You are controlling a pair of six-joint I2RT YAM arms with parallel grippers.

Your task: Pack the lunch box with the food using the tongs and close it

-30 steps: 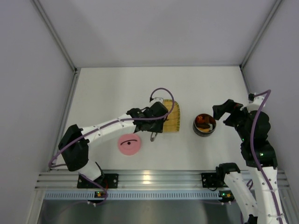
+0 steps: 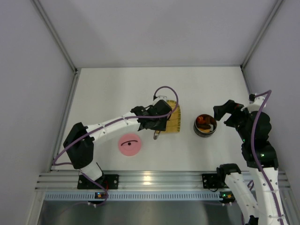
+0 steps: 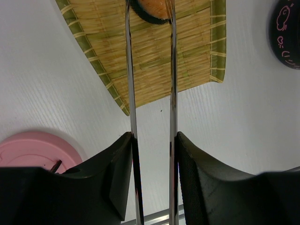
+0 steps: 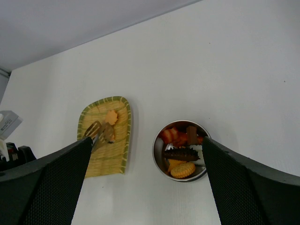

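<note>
My left gripper is shut on metal tongs [image 3: 174, 96], whose two long arms reach over the bamboo mat [image 3: 192, 70]. At the far end of the tongs, by the top of the left wrist view, is a round orange piece with a dark rim [image 3: 150, 19]; whether it is gripped cannot be told. The right wrist view shows the slotted tong heads [image 4: 97, 133] above the mat beside an orange flower-shaped piece [image 4: 111, 117]. The round lunch box [image 4: 155, 158] stands uncovered with several foods inside. My right gripper is open and empty, to its right.
A pink round lid [image 2: 129, 145] with a dark handle lies at the front left of the white table. Bare table separates the mat from the lunch box, and the back of the table is clear.
My left arm has shifted slightly right over the mat, carrying the tongs. The right arm, the lunch box and the pink lid have stayed where they were.
</note>
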